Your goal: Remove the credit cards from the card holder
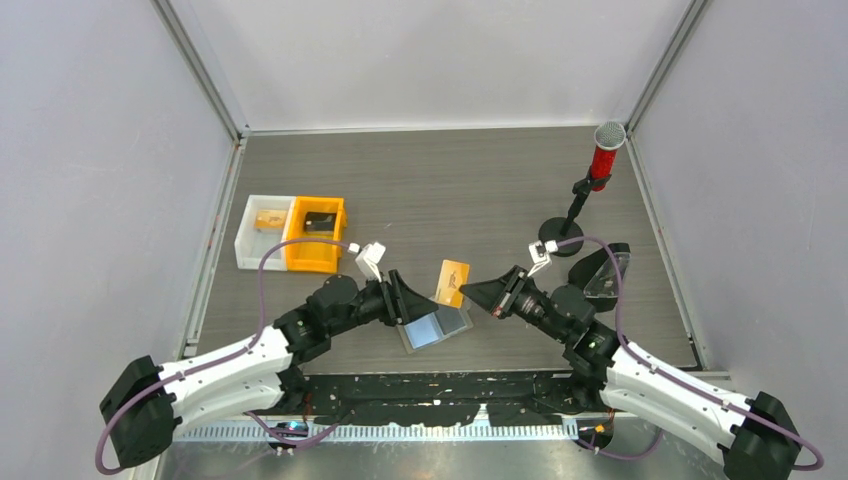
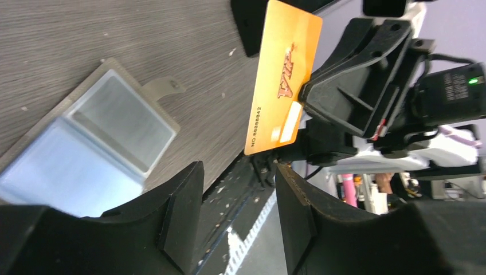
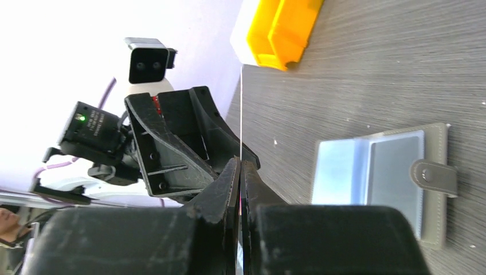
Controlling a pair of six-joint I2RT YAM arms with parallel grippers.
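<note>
An orange card [image 2: 282, 80] hangs in the air, upright, with my right gripper [image 1: 463, 291] shut on its edge. In the right wrist view the card [image 3: 241, 109] shows edge-on as a thin line rising from between the fingertips. Below lies the card holder [image 3: 397, 166], spread flat on the table, grey-rimmed with a pale blue side and a grey side and a small strap. Its pockets show no orange card. My left gripper stands open with nothing between its fingers, close to the card and above the holder's left part.
At the left stand a white bin [image 1: 247, 244] with an orange card inside and a yellow bin [image 1: 318, 262] with a dark item inside. A red microphone on a stand [image 1: 561, 232] and a black object [image 1: 606, 278] are at the right. The table's far middle is clear.
</note>
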